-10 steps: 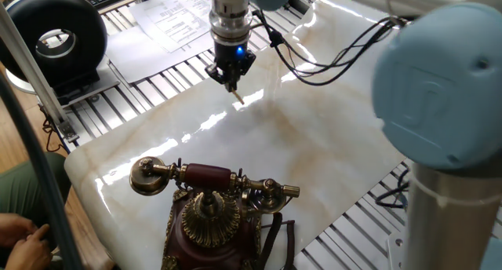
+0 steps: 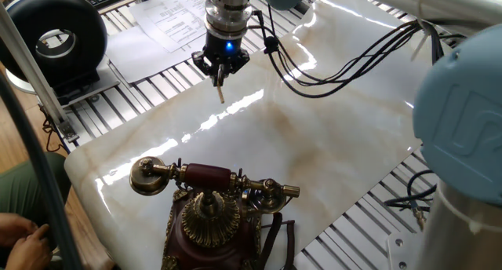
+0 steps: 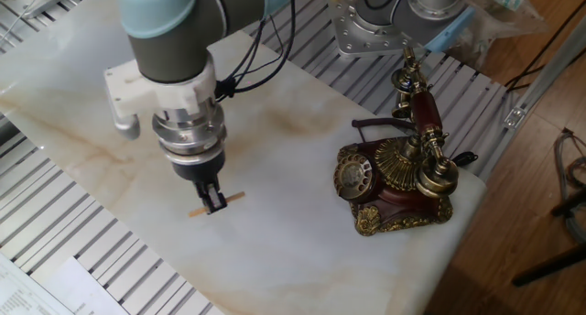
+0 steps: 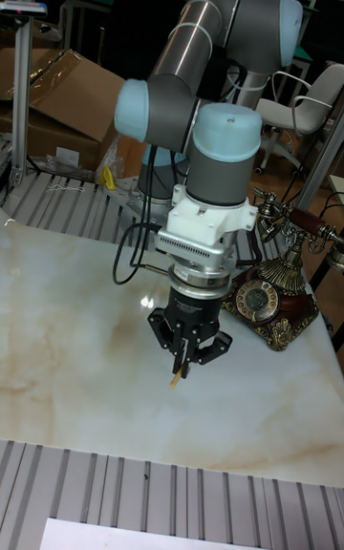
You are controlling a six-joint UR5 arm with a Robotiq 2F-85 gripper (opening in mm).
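A thin, light-brown wooden stick (image 3: 236,197) is gripped crosswise, with my gripper (image 3: 215,207) shut on it and an end jutting out on either side of the fingers. In exterior view 1 the stick (image 2: 221,94) points down toward the viewer below the gripper (image 2: 219,78). Exterior view 3 shows only a short piece of the stick (image 4: 174,381) under the gripper (image 4: 181,367). The stick seems to be held above the marble-patterned tabletop (image 3: 284,251); its exact height is hard to judge.
An ornate red-and-brass rotary telephone (image 3: 403,173), handset on its cradle, stands on the tabletop well away from the gripper. Paper sheets (image 2: 169,23) and a black ring-shaped device (image 2: 82,34) lie beyond the table edge. Loose black cables (image 2: 345,80) hang off the arm. Mid-table is clear.
In exterior view 1 the gripper has shifted a little left and upward with the stick still held. The stick now looks steeper. The blue arm joint has moved right; the telephone is unmoved.
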